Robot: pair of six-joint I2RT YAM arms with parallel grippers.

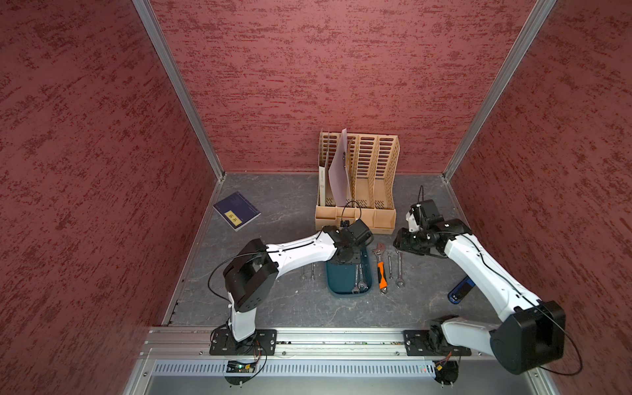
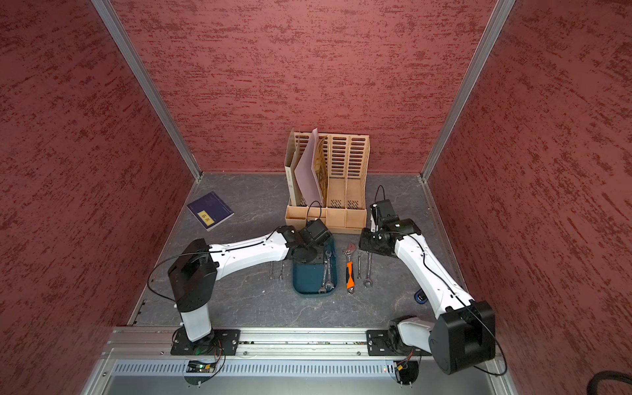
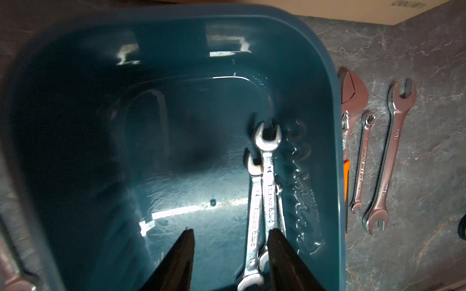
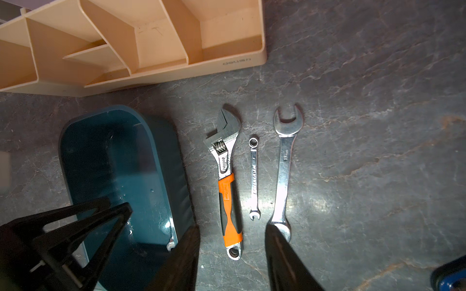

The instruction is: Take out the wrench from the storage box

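Observation:
Inside the teal storage box (image 3: pixel 335 145) lie three silver wrenches, side by side along its right wall. The upper wrench (image 3: pixel 268 189) rests against a left wrench (image 3: pixel 253 218), and a smaller wrench (image 3: pixel 280 208) shows partly behind it. My left gripper is over the box, its fingers apart and empty; in the left wrist view its right finger covers part of the wrenches. My right gripper stands open and empty above the table, right of the box. Beneath it lie an adjustable wrench (image 4: pixel 228 203) with an orange handle, a small wrench (image 4: pixel 254 179) and a large wrench (image 4: pixel 285 169).
A beige file organizer (image 1: pixel 374 220) with folders stands behind the box. Two small wrenches (image 2: pixel 276 270) lie left of the box. A dark blue book (image 1: pixel 237 209) is at the back left; a blue device (image 1: pixel 461 289) lies at the right.

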